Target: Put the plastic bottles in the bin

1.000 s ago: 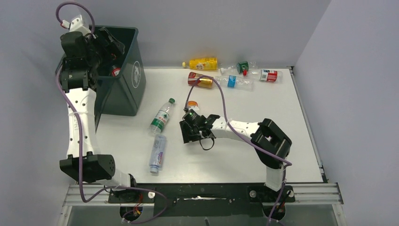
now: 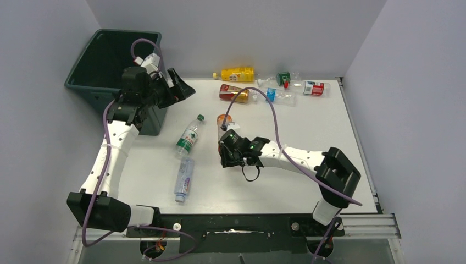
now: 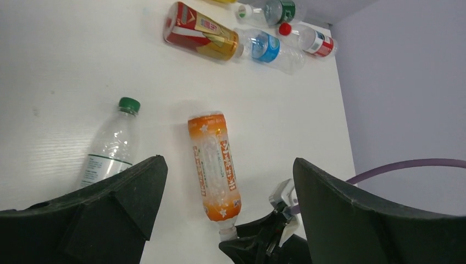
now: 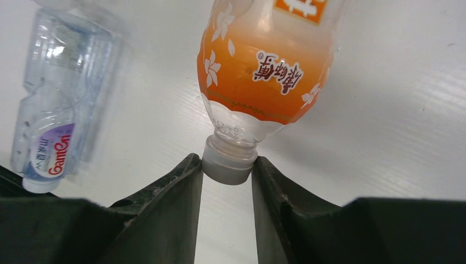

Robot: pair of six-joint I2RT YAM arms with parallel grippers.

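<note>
An orange-labelled bottle is held up over mid-table, cap toward the near edge. My right gripper is at its neck, fingers gripping the white cap. My left gripper hangs open and empty above the table beside the bin. A green-labelled bottle and a Ganten bottle lie on the left. At the back lie a yellow bottle, a red-gold bottle and several clear bottles, including a blue-labelled one and a red-labelled one.
The bin stands at the back left, walls behind and at the sides. The right half of the white table is mostly bare apart from my right arm.
My left gripper has moved right, out from over the bin to above the table. My right gripper has shifted slightly right, holding the orange bottle by its cap.
</note>
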